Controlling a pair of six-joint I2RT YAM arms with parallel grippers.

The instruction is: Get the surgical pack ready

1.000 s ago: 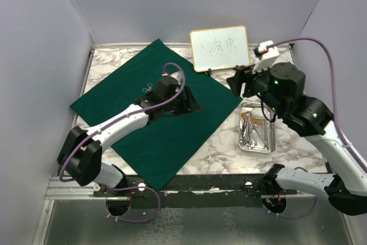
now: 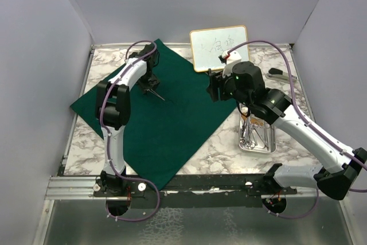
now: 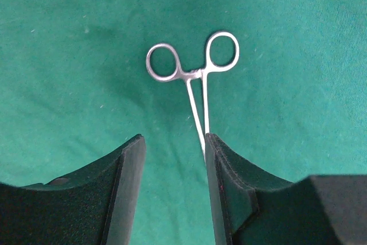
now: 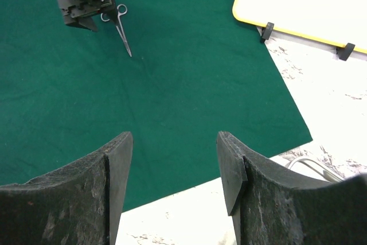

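Observation:
A pair of steel forceps with ring handles lies on the dark green cloth; in the left wrist view their rings are up and the shafts point down between the fingers. My left gripper is over them, open, its fingertips either side of the lower shafts with a gap between. My right gripper stands open with nothing between its fingers, above the cloth's right part near the steel tray of instruments.
A whiteboard with writing stands at the back on black clips. A grey object lies at the back right. Walls border both sides; marble table surface shows round the cloth.
My left gripper has moved left and back from mid-cloth to over the forceps. The right gripper has shifted a little to the left.

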